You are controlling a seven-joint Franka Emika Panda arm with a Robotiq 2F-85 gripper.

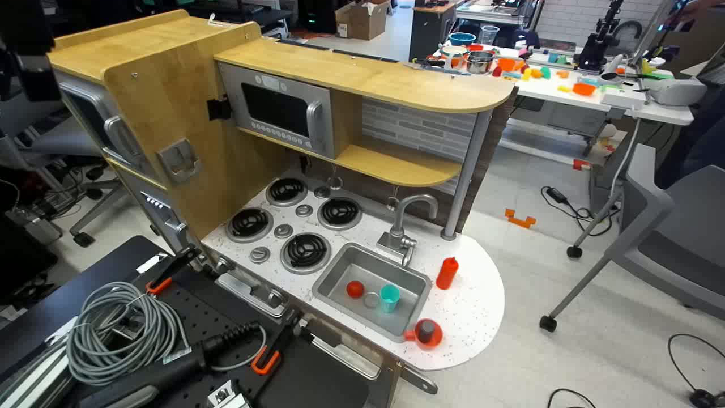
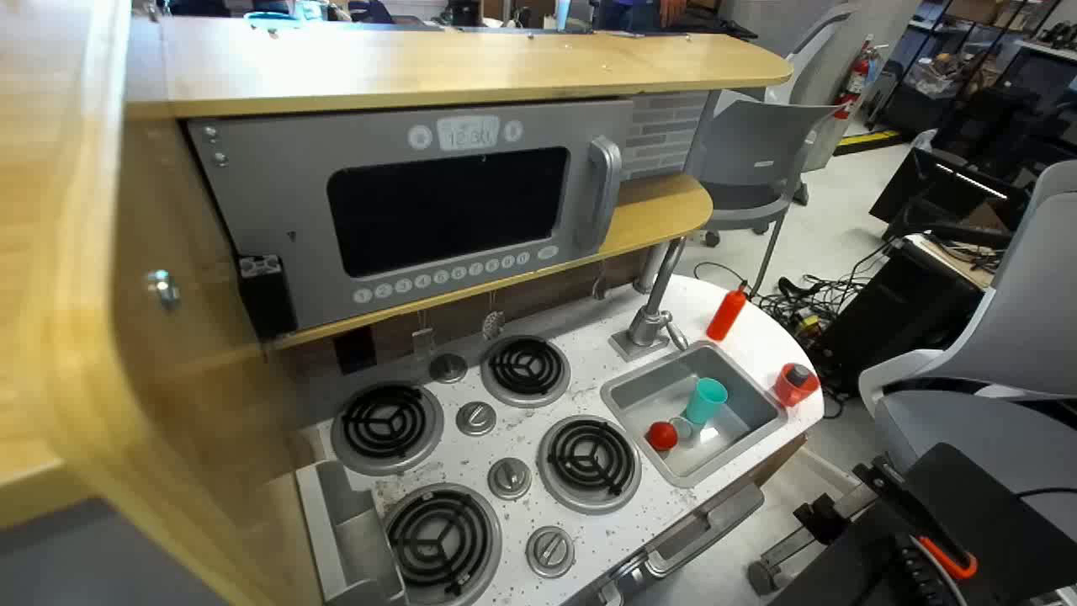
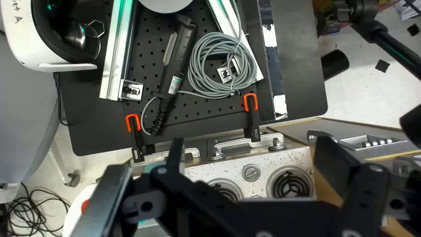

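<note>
My gripper fills the lower part of the wrist view. Its dark fingers [image 3: 176, 152] are spread wide apart, so it is open, with nothing held between them. Below it show the stove's front edge and the black table. A red ball [image 1: 354, 289] and a teal cup [image 1: 388, 298] are in the grey sink [image 1: 324, 279], with a small clear ring-like item [image 1: 371, 299] between them. On the counter right of the sink stands a red bottle [image 1: 447, 272]. Near the sink's front right corner is a red cup [image 1: 428, 333] with a dark grey item inside.
Four-sided clutter aside, the burners [image 2: 587, 463] are bare. A closed microwave [image 2: 444, 207] and a wooden shelf [image 1: 408, 163] overhang the counter's back. The faucet [image 1: 399, 228] rises behind the sink. Coiled cable [image 3: 221, 65] and orange-tipped clamps [image 3: 252, 114] occupy the black table.
</note>
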